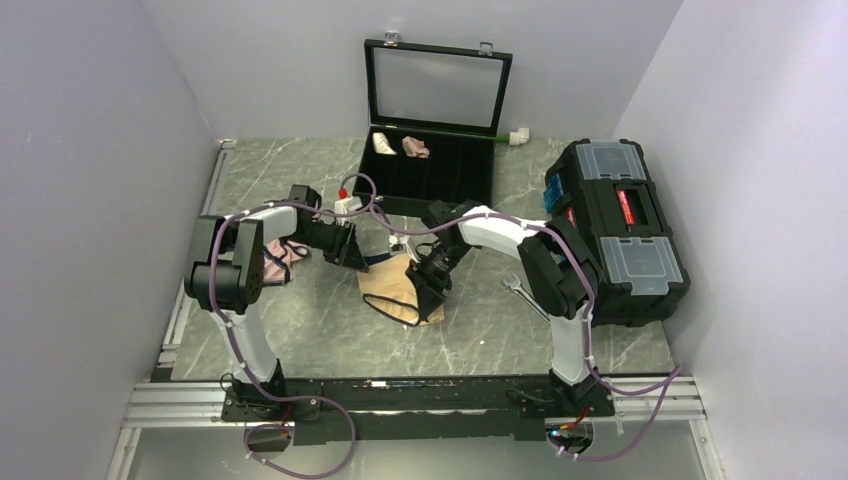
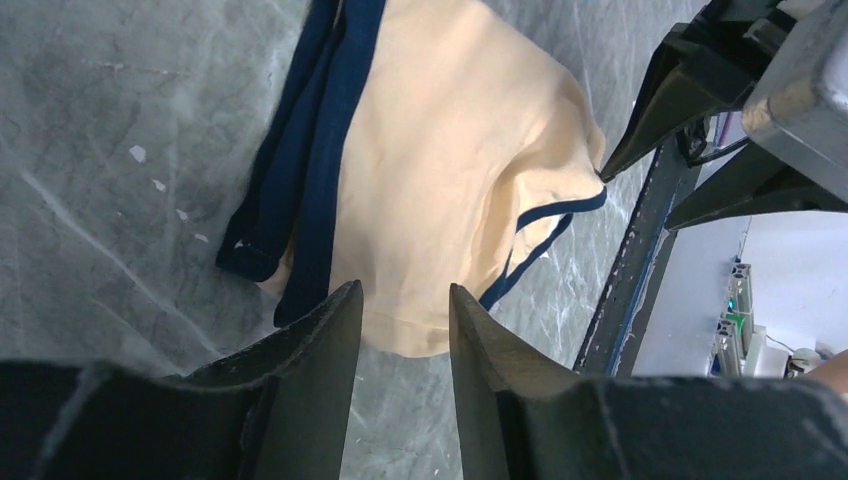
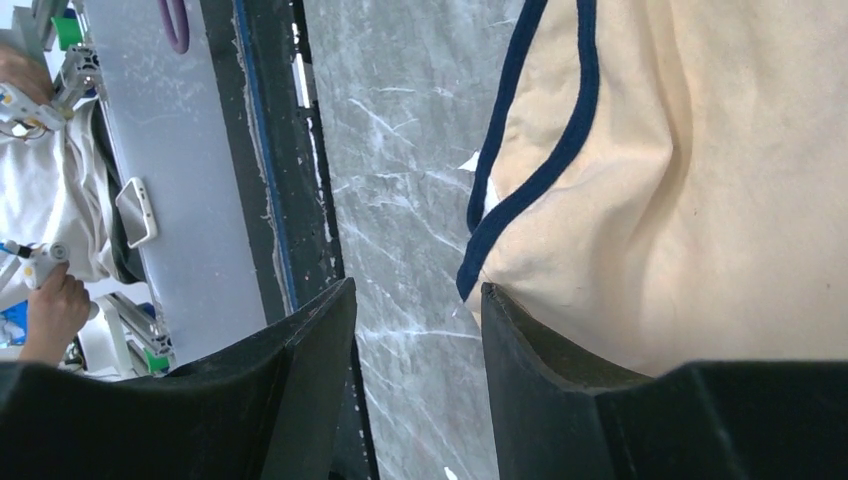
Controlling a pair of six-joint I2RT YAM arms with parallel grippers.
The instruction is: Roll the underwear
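Observation:
The beige underwear [image 1: 388, 282] with dark navy trim lies flat and folded on the grey marbled table. At its back left corner, my left gripper [image 1: 364, 267] is open; in the left wrist view, the underwear [image 2: 430, 150] spreads beyond the parted fingertips, its lower edge showing between them. My right gripper [image 1: 424, 316] is over the front right part. In the right wrist view its fingers stand apart; one fingertip [image 3: 490, 300] is at the trimmed corner of the underwear [image 3: 620, 230], the other above bare table. Neither gripper holds the cloth.
An open black case [image 1: 435, 175] at the back holds a white and a pink rolled piece. Pink cloth [image 1: 283, 262] lies left, partly behind the left arm. A wrench [image 1: 515, 287] and a black toolbox [image 1: 625, 235] are on the right. Bare table lies in front.

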